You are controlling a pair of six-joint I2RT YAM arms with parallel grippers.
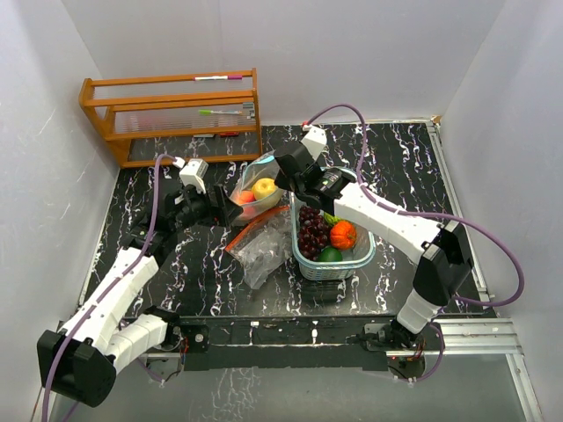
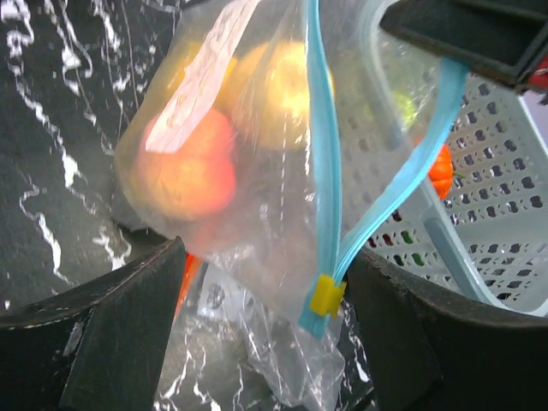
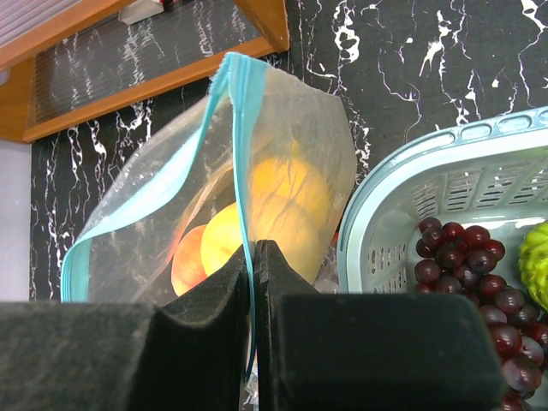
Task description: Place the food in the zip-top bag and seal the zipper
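Observation:
The zip bag [image 1: 255, 198] [image 2: 223, 154] [image 3: 145, 214] holds fruit, including a yellow one [image 1: 264, 188] and an orange one [image 2: 188, 163]. My right gripper [image 1: 283, 180] is shut on the bag's blue zipper edge beside the basket. My left gripper [image 1: 227, 209] stands part open at the bag's left; in its wrist view the zipper's yellow slider [image 2: 326, 294] is between the fingers, though contact is unclear.
A basket [image 1: 325, 270] [image 3: 377, 197] holds grapes [image 1: 315, 233], an orange pepper [image 1: 343, 235] and green produce. Clear bags [image 1: 264, 255] lie in front. A wooden rack [image 1: 176, 101] stands at the back left.

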